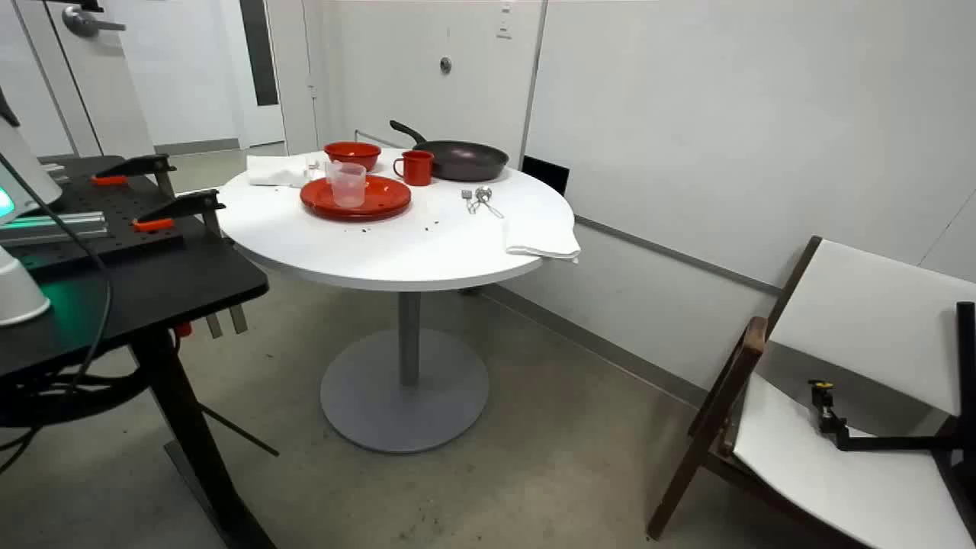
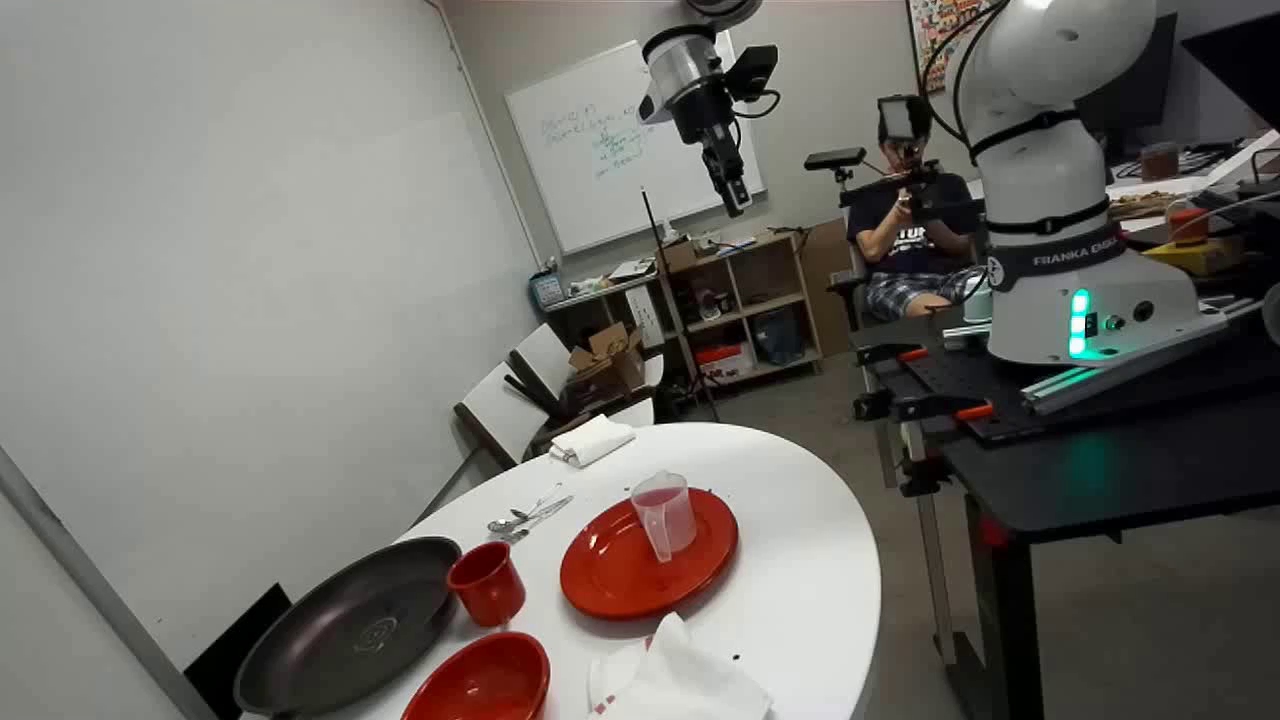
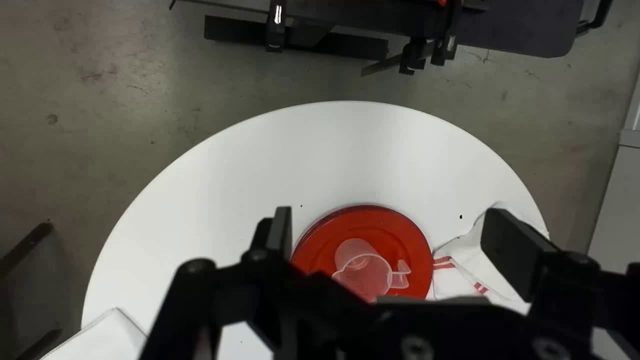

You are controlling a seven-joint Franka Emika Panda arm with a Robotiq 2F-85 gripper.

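My gripper is open above the round white table, its two fingers spread wide with nothing held between them. In exterior view 2 the gripper (image 2: 734,206) hangs in the air, well clear of the tabletop. Below it in the wrist view lies a red plate (image 3: 384,223) bearing a clear plastic measuring cup (image 3: 362,271). That cup (image 2: 663,516) stands upright on the plate (image 2: 612,570) in exterior view 2. Part of the plate is hidden behind the gripper body in the wrist view.
A red mug (image 1: 418,168), red bowl (image 1: 353,154) and black frying pan (image 1: 462,160) stand at the table's back. Metal utensils (image 1: 479,198) lie nearby. White cloths (image 1: 542,239) rest at two edges. The table's front (image 1: 384,261) is mostly bare. A seated person (image 2: 918,228) is behind.
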